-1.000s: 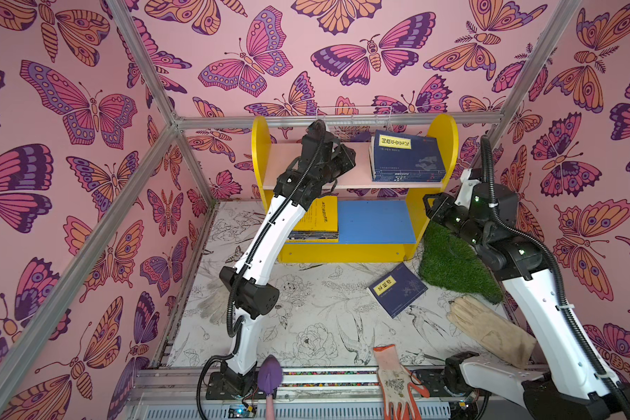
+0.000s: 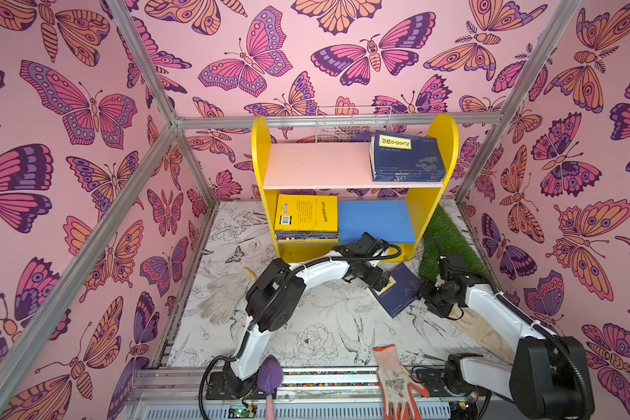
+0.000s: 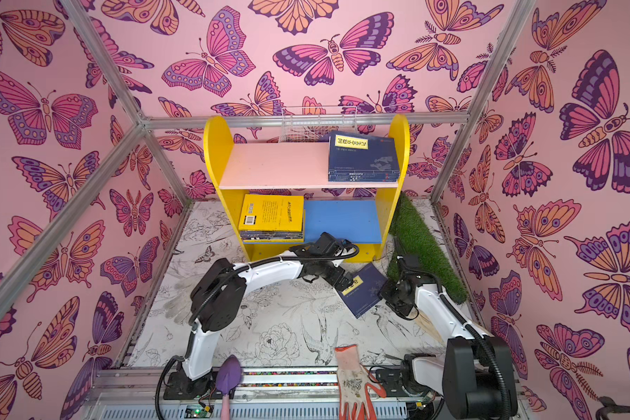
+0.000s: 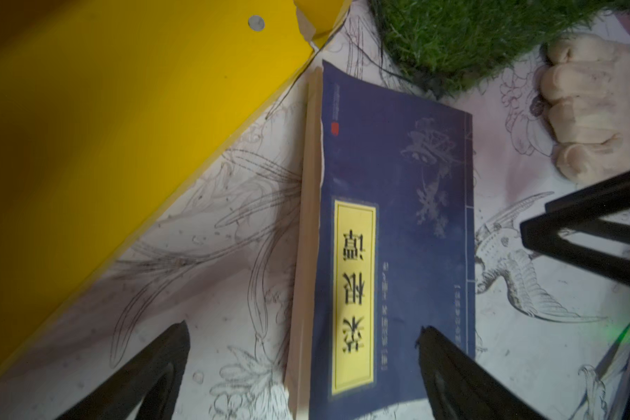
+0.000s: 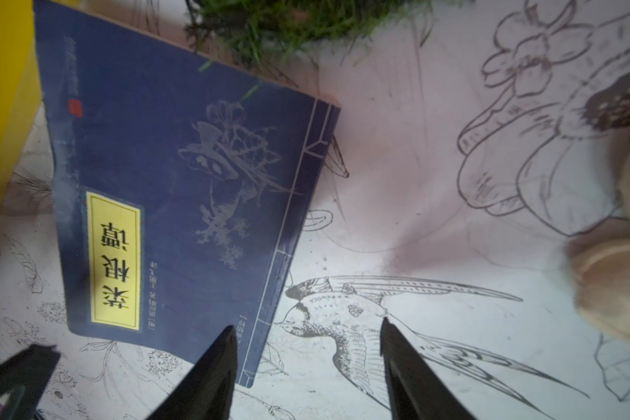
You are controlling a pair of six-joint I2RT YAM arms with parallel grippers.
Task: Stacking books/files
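Note:
A dark blue book [image 2: 400, 292] with a yellow title label lies flat on the patterned table in front of the shelf. My left gripper is open above the book's label side, with one finger left of the book and the other over the cover in the left wrist view. Close by the book's opposite, bound edge, my right gripper stands open with nothing held. On the pink upper shelf [image 2: 318, 164], a stack of blue books [image 2: 407, 155] sits at the right. Yellow-covered books [image 2: 306, 213] are stacked at the left of the blue lower shelf [image 2: 378, 220].
A strip of artificial grass [image 2: 448, 238] lies right of the shelf, and a beige glove [image 2: 483, 332] lies partly under the right arm. An orange-and-white glove [image 2: 393, 378] and a purple trowel [image 2: 269, 376] rest at the front edge. The lower shelf's right half is empty.
Both arms have come down from shelf height to the table. My left gripper moved from the upper shelf to the book's left side; my right gripper lowered to its right. The book has not moved.

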